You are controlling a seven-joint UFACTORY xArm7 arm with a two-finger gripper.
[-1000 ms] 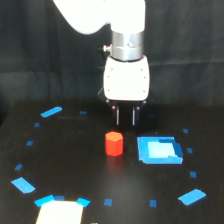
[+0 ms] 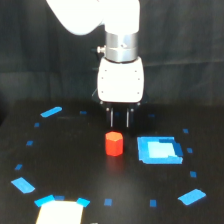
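Observation:
My white arm comes down from the top centre, ending in the gripper [image 2: 122,114], whose dark fingers hang above the black table, a gap visible between them. A red hexagonal-looking block [image 2: 114,143] sits on the table just below and a little left of the fingers. To its right lies a blue square outline with a pale middle [image 2: 159,150]; whether it is a tray or a marking I cannot tell.
Blue tape strips [image 2: 25,185] and small squares mark the black table [image 2: 100,180]. A pale object [image 2: 60,212] is cut off at the lower left edge. The table around the block is clear.
The gripper has moved slightly down, its fingers now nearer the red block. The block and the blue square look unchanged.

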